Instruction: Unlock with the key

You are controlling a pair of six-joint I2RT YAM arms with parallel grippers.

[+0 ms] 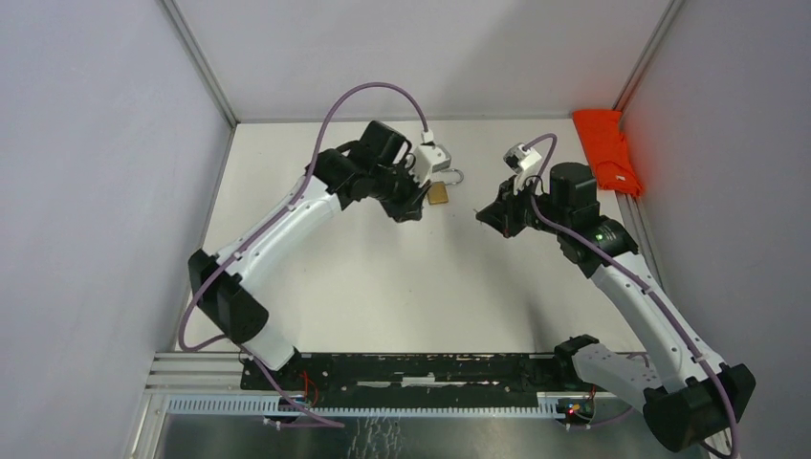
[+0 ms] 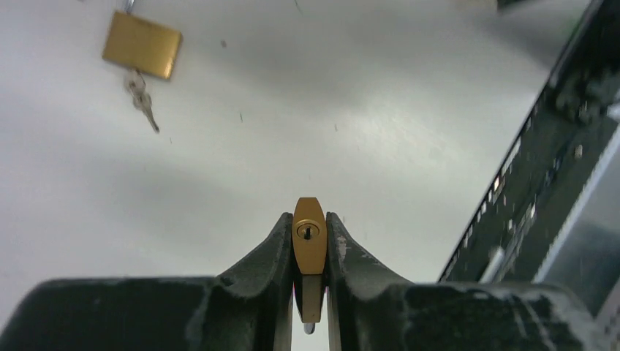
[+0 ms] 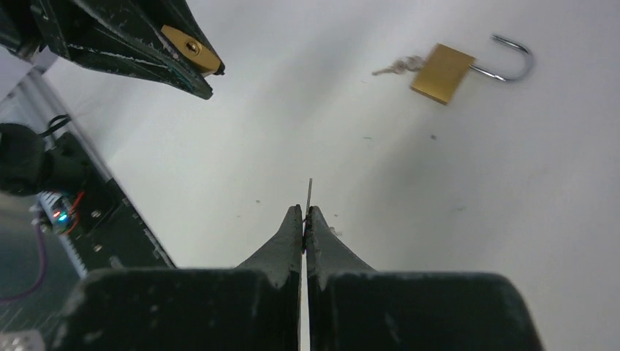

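In the left wrist view a small brass padlock (image 2: 310,256) with a keyhole in its end is pinched between the fingers of my left gripper. A bit of its silver shackle shows at the lower end; whether that is locked or loose I cannot tell. From above, the left gripper (image 1: 413,214) stands left of my right gripper (image 1: 485,221), a clear gap between them. My right gripper is shut, and a thin key (image 3: 309,192), seen edge-on, sticks out past its tips. The right wrist view also shows the held padlock's keyhole face (image 3: 191,48) at upper left.
A larger brass padlock (image 3: 443,73) lies flat on the white table, its shackle (image 3: 525,60) swung out. Small keys (image 2: 142,101) lie beside it. A red cloth (image 1: 608,151) rests at the right back edge. The table's front middle is bare.
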